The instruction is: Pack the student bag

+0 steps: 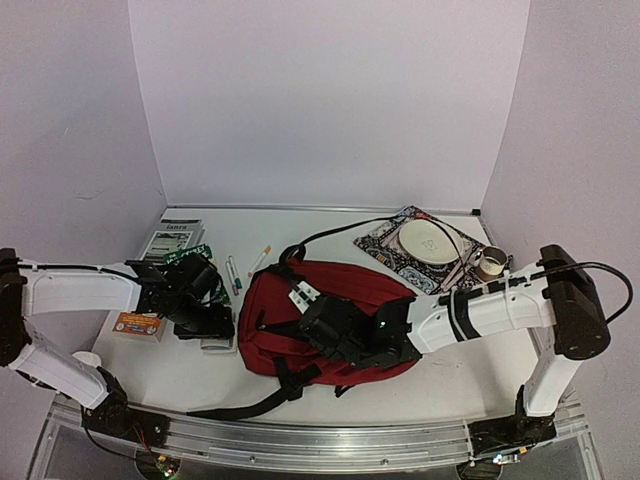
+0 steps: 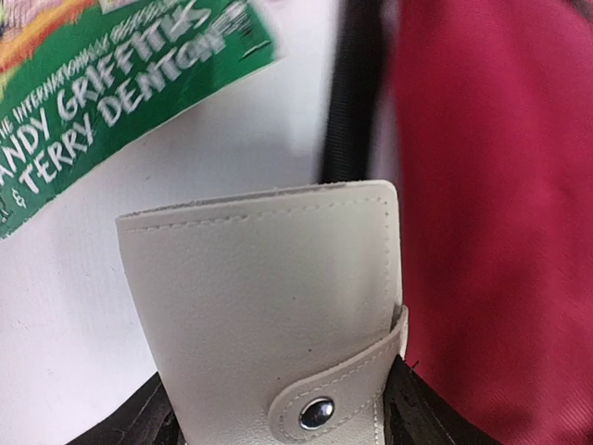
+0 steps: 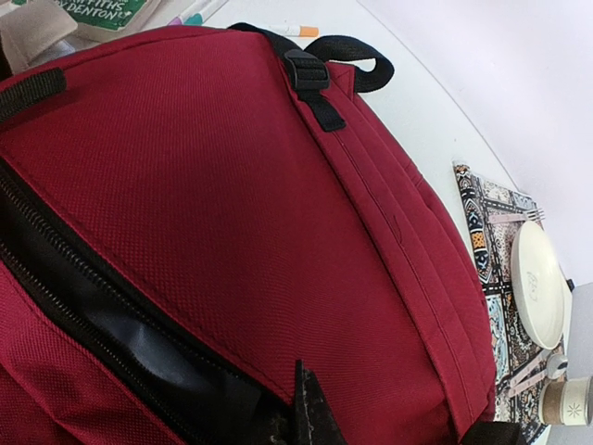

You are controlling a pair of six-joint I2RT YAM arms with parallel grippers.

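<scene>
A pale grey snap case, like a wallet, stands between the fingers of my left gripper, which is shut on it. From above, that gripper is just left of the red bag, with part of the case showing below it. The bag lies on its side, its zip partly open on a dark inside. At the zip's edge my right gripper appears shut on the red fabric; its tips are mostly cut off at the frame's bottom.
Books lie at left: a green one, a grey one, an orange box-like one. Pens and an orange marker lie above the bag. At right are a plate and a cup. Bag straps trail in front.
</scene>
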